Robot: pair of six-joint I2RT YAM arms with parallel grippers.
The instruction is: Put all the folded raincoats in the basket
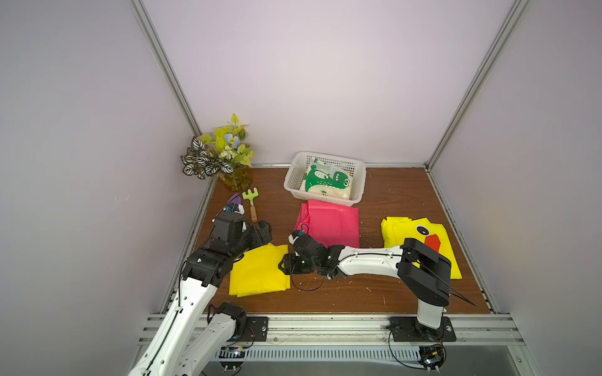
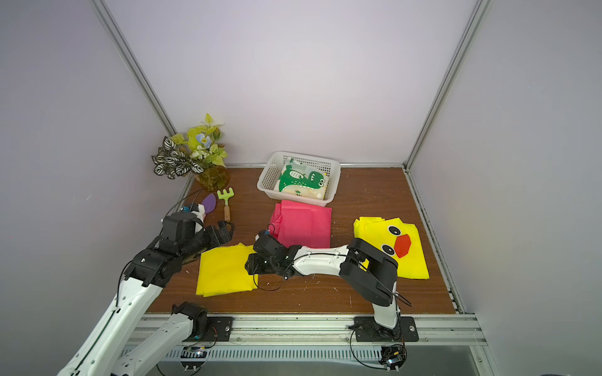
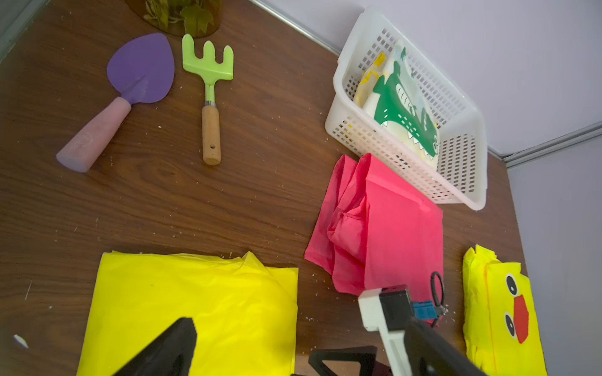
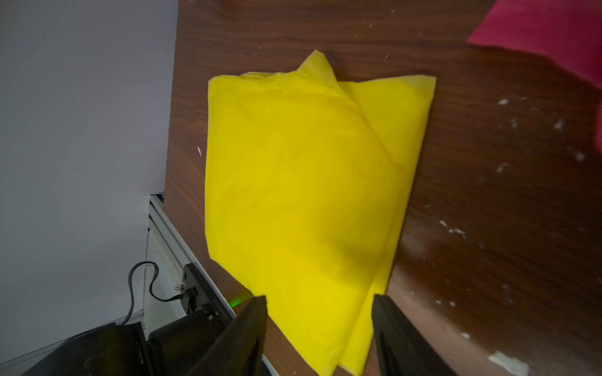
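A folded yellow raincoat [image 1: 258,275] lies flat at the front left of the table. Over its far left corner hovers my left gripper [image 1: 262,235], open and empty. My right gripper is part open at the raincoat's right side, with yellow cloth showing in the gap but not gripped. Across the middle lies a folded pink raincoat [image 3: 401,228], partly covered by the right arm in the top views. Another folded yellow one, with a duck face [image 2: 401,241], rests at the right. The white basket [image 3: 341,119] stands at the back and holds a green dinosaur-print packet [image 1: 327,181].
A purple trowel [image 3: 144,69] and a green hand fork [image 3: 212,112] lie at the left, in front of a vase of flowers [image 1: 235,178]. Bare wood shows right of the basket. Walls enclose the sides and back.
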